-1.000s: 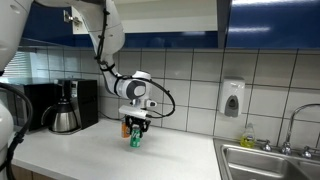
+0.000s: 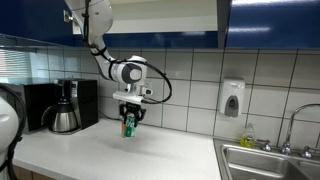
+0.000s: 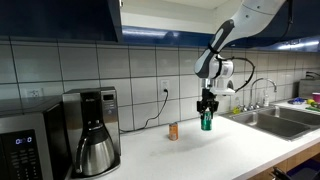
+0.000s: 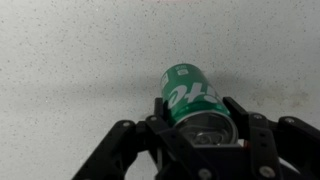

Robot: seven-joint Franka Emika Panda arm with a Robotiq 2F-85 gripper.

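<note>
A green can with white lettering (image 4: 188,88) points away from the wrist camera, its metal end nearest. My gripper is shut on it, with dark fingers on both sides of the can. In exterior view 1 the gripper (image 2: 131,104) hangs over the counter's back left part, the green can (image 2: 130,128) beneath it. From the other side, in exterior view 2, the green can (image 3: 206,121) hangs upright below the gripper (image 3: 207,108) and appears clear of the counter.
An orange can (image 3: 173,131) stands on the white counter (image 3: 190,155) near the wall. A coffee maker (image 3: 95,135) and a microwave (image 3: 22,140) stand at one end, a sink (image 2: 265,162) at the other. The middle of the counter is clear.
In exterior view 1 the gripper and green can have risen and shifted a little to the left. The can now overlaps more of the orange one there.
</note>
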